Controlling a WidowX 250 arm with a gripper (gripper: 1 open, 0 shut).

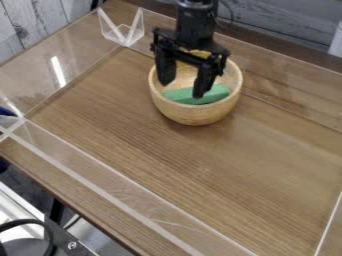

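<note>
A wooden bowl point(183, 113) sits on the wooden table point(174, 190) in the upper middle, holding a green elongated object point(202, 95). My black gripper point(187, 72) hangs open over the bowl, its fingers reaching down inside the rim at the back and left, above the green object. I cannot tell whether either finger touches it.
A clear plastic piece point(123, 25) stands at the back left. Dark cables point(40, 222) lie at the lower left edge. The front and right of the table are clear.
</note>
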